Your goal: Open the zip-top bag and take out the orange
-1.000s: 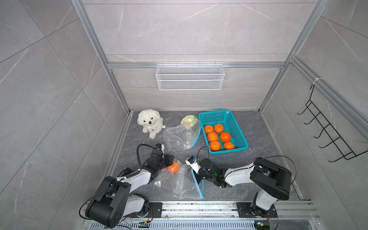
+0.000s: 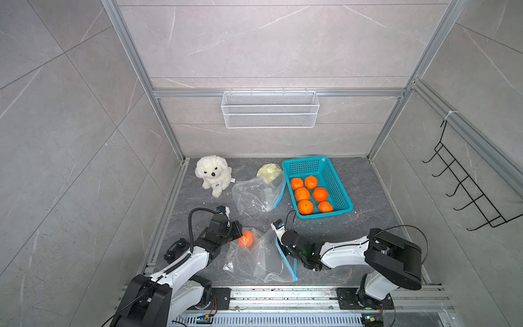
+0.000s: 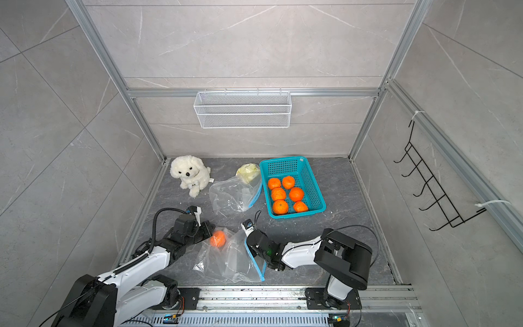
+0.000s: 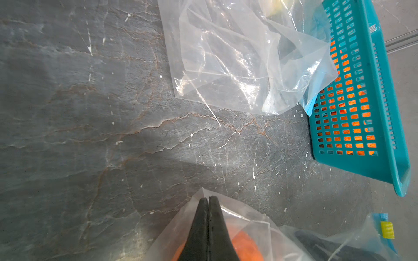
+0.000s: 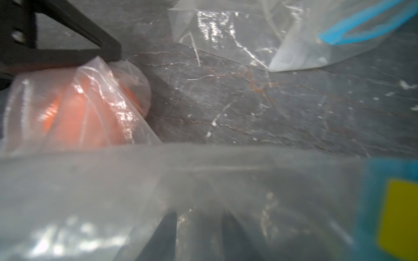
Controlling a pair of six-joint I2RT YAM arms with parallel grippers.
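The orange [image 2: 246, 238] lies inside the clear zip top bag [image 2: 245, 268], at the end away from its blue zip edge [image 2: 286, 262]. My left gripper is shut at the bag's corner, whose film [image 4: 230, 202] peaks at the fingertips, beside the orange [image 4: 249, 247]. At the zip end, my right gripper is shut on the bag's film; its fingers [image 5: 162, 237] appear blurred through the plastic. How far the zip edge stands apart is hard to tell. In the right wrist view, wrinkled film covers the orange [image 5: 82, 117].
Behind lies a second clear bag [image 2: 256, 194] with something pale yellow inside. A teal basket [image 2: 346, 202] of several oranges stands to its right, and a white plush dog [image 2: 213, 171] sits back left. Dark tabletop lies open right of the plush dog's front and below the basket.
The left gripper and orange have hardly moved.
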